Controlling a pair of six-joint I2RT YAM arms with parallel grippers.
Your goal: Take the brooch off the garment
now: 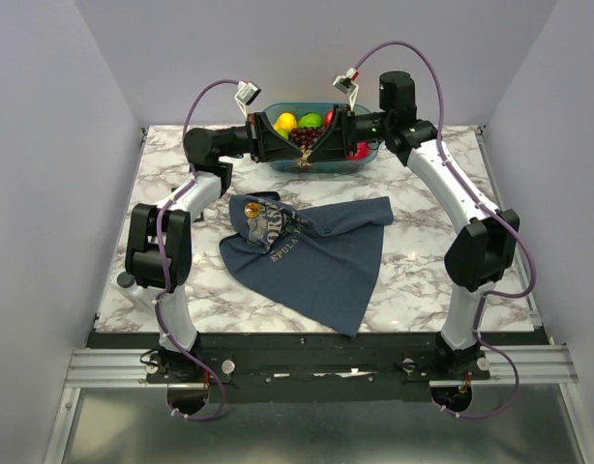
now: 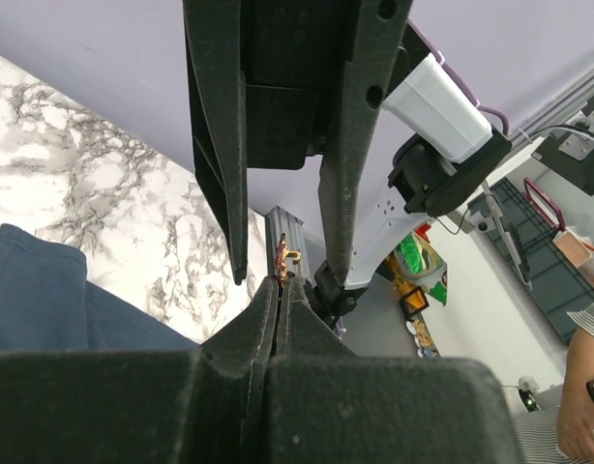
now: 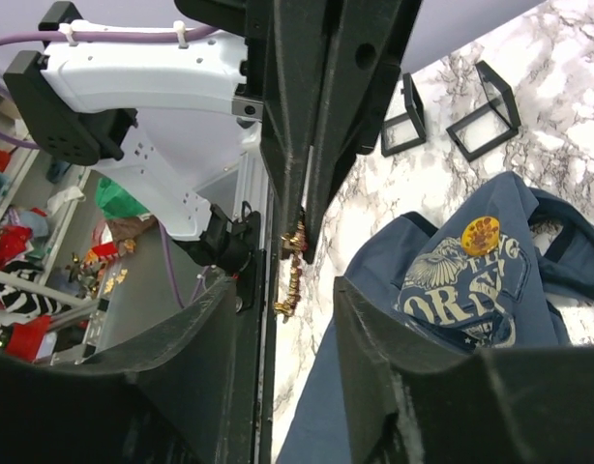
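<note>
A small gold brooch (image 1: pixel 304 160) hangs in the air above the far side of the table. My left gripper is shut on one end of it, and the brooch (image 2: pixel 283 257) sticks out past the fingertips. Around its free end stands my right gripper, open, one finger on each side of the brooch (image 3: pixel 294 275) with gaps showing. The dark blue garment (image 1: pixel 321 261) lies spread on the table below both grippers. On its printed part sits a round orange-yellow badge (image 3: pixel 481 236).
Behind the grippers, a teal basket (image 1: pixel 278 108) of toy fruit stands at the back. Small black frames (image 3: pixel 486 111) lie on the marble table left of the garment. Bare marble (image 1: pixel 437 271) shows to the garment's right.
</note>
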